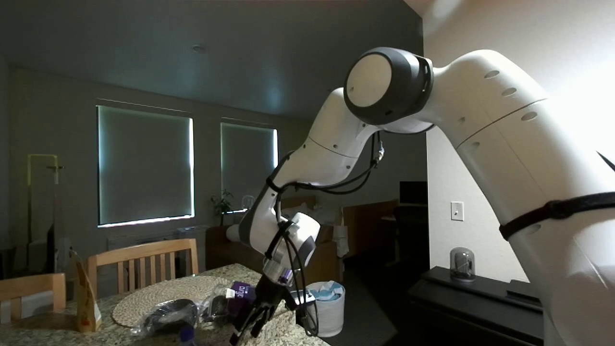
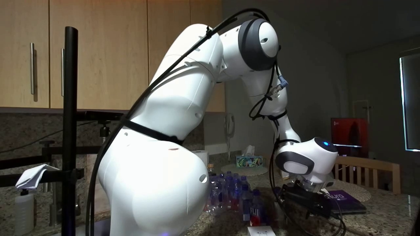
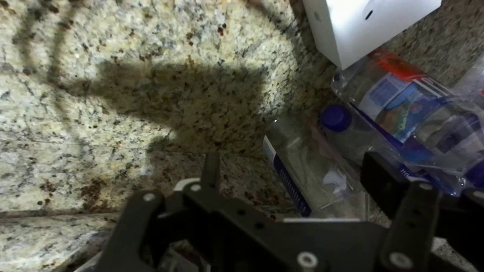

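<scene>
My gripper (image 1: 245,336) hangs low at the granite table's edge, tilted downward. In the wrist view the gripper is open, its two dark fingers (image 3: 211,170) wide apart. A clear bottle with a dark blue label (image 3: 290,183) lies between and beyond the fingers; I see no finger closed on it. Right of it is a blue-capped bottle (image 3: 336,118), crowded by another bottle with a colourful label (image 3: 399,108). A white box (image 3: 363,27) stands at the top right. Exterior view 2 shows the gripper (image 2: 309,214) beside the upright water bottles (image 2: 236,190).
A purple box (image 2: 344,200) and a round woven mat (image 1: 147,302) occupy the table. Plastic-wrapped items (image 1: 170,316) lie left of the gripper. A lined white bin (image 1: 328,314) stands beyond the table edge. Bare granite (image 3: 136,36) fills the wrist view's upper left.
</scene>
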